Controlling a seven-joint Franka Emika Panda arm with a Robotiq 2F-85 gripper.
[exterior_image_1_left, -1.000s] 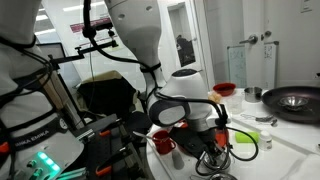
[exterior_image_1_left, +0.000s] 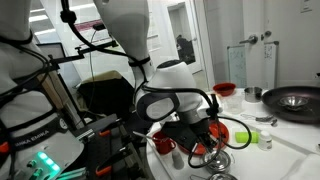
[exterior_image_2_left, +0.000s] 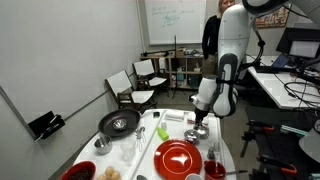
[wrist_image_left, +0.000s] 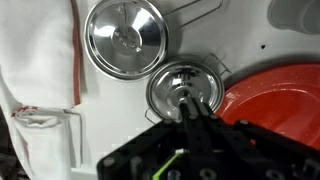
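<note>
My gripper is shut, and nothing shows clearly between its dark fingers. In the wrist view it overlaps the lower middle of a small round steel vessel (wrist_image_left: 164, 87) with wire handles at its sides. Whether the fingertips touch the vessel cannot be told. A second, larger round steel piece (wrist_image_left: 112, 59) lies beside it, with a wire handle of its own. In exterior view 1 the arm hides part of the steel pieces, though one shiny round piece (exterior_image_1_left: 217, 160) shows in front of the gripper.
A red plate (wrist_image_left: 278, 103) lies close beside the smaller vessel. White cloth with red stripes (wrist_image_left: 38, 60) lies on the other side. A dark pan (exterior_image_1_left: 290, 101), a green bottle (exterior_image_1_left: 242, 137) and a red cup (exterior_image_1_left: 163, 144) stand around the white table.
The arm has drawn back and slightly up, toward the left in exterior view 1. More of the steel piece and the red plate shows now.
</note>
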